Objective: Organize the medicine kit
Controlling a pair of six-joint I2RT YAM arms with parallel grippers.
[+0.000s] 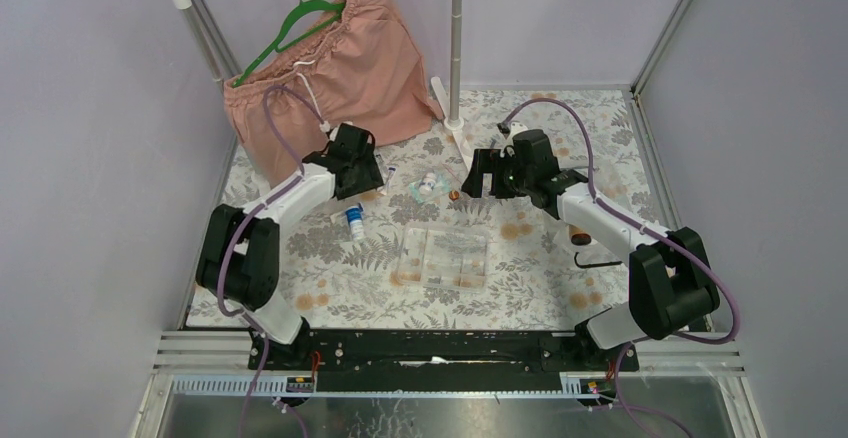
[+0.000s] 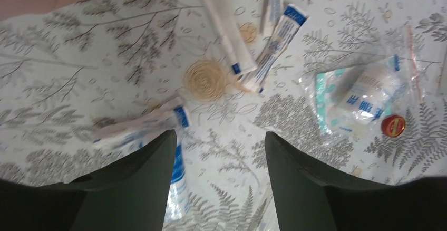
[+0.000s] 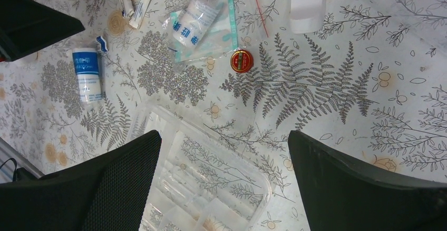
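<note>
A clear compartment box [image 1: 443, 256], empty as far as shows, lies at the table's middle front. Behind it is a clear packet with a bandage roll [image 3: 194, 21], and beside that a small round red tin [image 3: 242, 61]. My right gripper hangs open above the table, its fingers to either side of bare cloth and the box's corner. A blue-and-white wrapped roll [image 1: 355, 222] lies left of the box, with a thin sachet [image 2: 142, 123] against it. Several white stick sachets [image 2: 226, 25] lie further back. My left gripper is open above them, holding nothing.
Pink cloth on a green hanger [image 1: 290, 33] hangs at the back left. The rack's white foot [image 3: 308, 4] stands on the table behind the tin. A brown bottle [image 1: 579, 236] and dark-framed glasses [image 1: 597, 263] lie partly under the right arm.
</note>
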